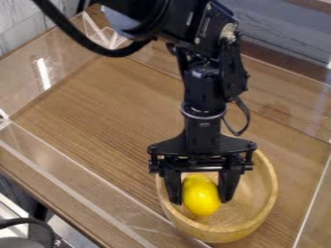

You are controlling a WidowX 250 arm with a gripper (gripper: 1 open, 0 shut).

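Observation:
My gripper (200,172) is open, its two black fingers lowered into a round pale wooden bowl (256,208) near the bottom right. Between and just in front of the fingertips, a bright yellow rounded object (200,199) rests in the bowl. Whether the fingers touch it is unclear. The black arm comes down from the top of the view and hides the back of the bowl.
A wooden table (91,116) fills most of the view, with clear space left of and behind the bowl. A dark cable or object is at the lower left edge, and a pale wall stands at the back.

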